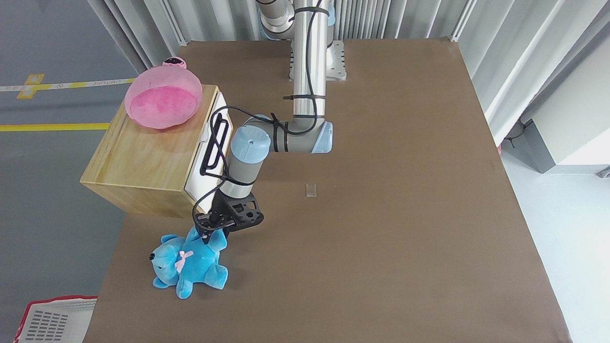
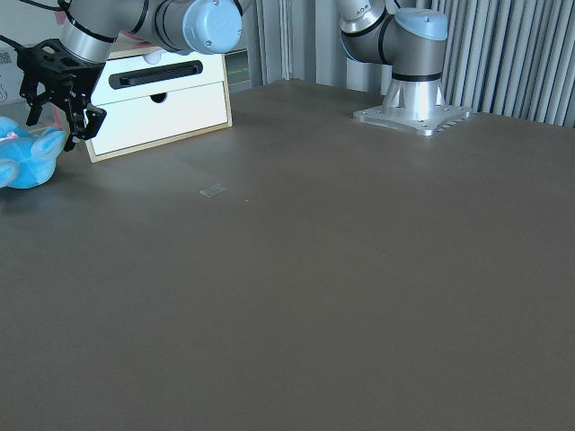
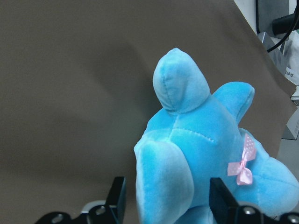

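A blue plush bear (image 1: 197, 263) with a pink bow lies on its back at the table's left, front view. My gripper (image 1: 214, 231) hangs at the bear's upper edge, near an arm and a leg. In the wrist view, the fingertips of my gripper stand apart, open, over the bear (image 3: 196, 154), with a blue limb showing between them. In the left view the gripper (image 2: 63, 117) is just above and beside the bear (image 2: 27, 162).
A wooden box (image 1: 131, 166) with white drawers stands at the left, a pink plush (image 1: 163, 100) on top. A basket (image 1: 54, 320) sits off the table. A small clear piece (image 1: 311, 190) lies mid-table. The right side is clear.
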